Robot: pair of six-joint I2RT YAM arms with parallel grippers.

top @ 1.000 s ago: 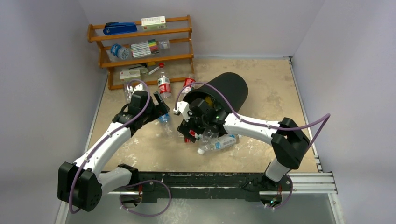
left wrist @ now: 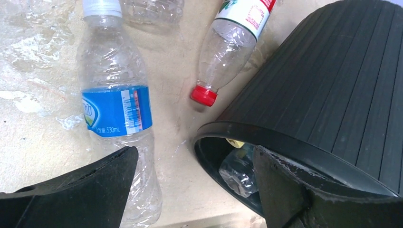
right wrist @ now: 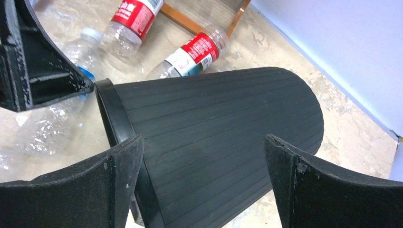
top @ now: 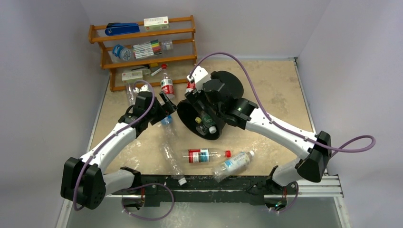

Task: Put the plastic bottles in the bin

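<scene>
The black bin [left wrist: 328,80] lies on its side at the middle, bottles inside [top: 206,121]. My right gripper is open over its side, empty. My left gripper stands open, empty, above a blue-label bottle [left wrist: 116,109] beside the bin's mouth. A red-label bottle [top: 199,155], a white-blue label bottle [top: 235,164] and a clear bottle [top: 172,161] lie toward the front. More red-label bottles [top: 167,85] [right wrist: 195,52] lie behind, near the rack.
A wooden rack [top: 142,61] with boxes, markers and jars stands at the back left. Bare floor [top: 275,95] is free at the right. Grey walls bound the sides.
My right arm has moved back and up from the front bottles to over the bin. The bin has shifted, and front bottles now lie further forward. The left arm has barely moved.
</scene>
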